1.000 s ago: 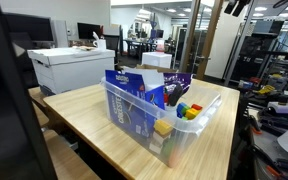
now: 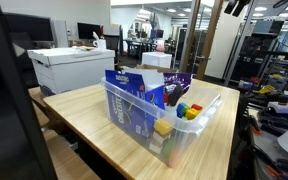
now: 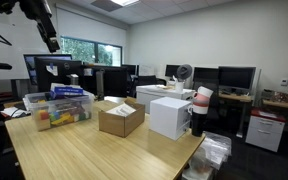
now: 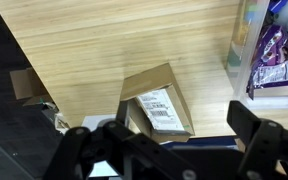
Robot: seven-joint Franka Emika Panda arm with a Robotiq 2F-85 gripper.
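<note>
High over the wooden table hangs my gripper, seen at the bottom of the wrist view. Its two dark fingers stand wide apart, and nothing is between them. Beneath it, in the wrist view, an open cardboard box (image 4: 133, 84) on the table holds a white labelled packet (image 4: 162, 108). A clear plastic bin (image 2: 188, 127) fills the middle of exterior view 1. Inside it are a blue box (image 2: 134, 84) and several coloured blocks (image 2: 188, 110). In exterior view 2 the cardboard box (image 3: 112, 124) sits right of the bin (image 3: 76, 106).
A white box (image 3: 168, 118) stands at the table's far end, with a stack of cups beside it. The front of the wooden table (image 3: 79, 155) is bare. Clear bags (image 3: 212, 153) lie beyond the table's edge.
</note>
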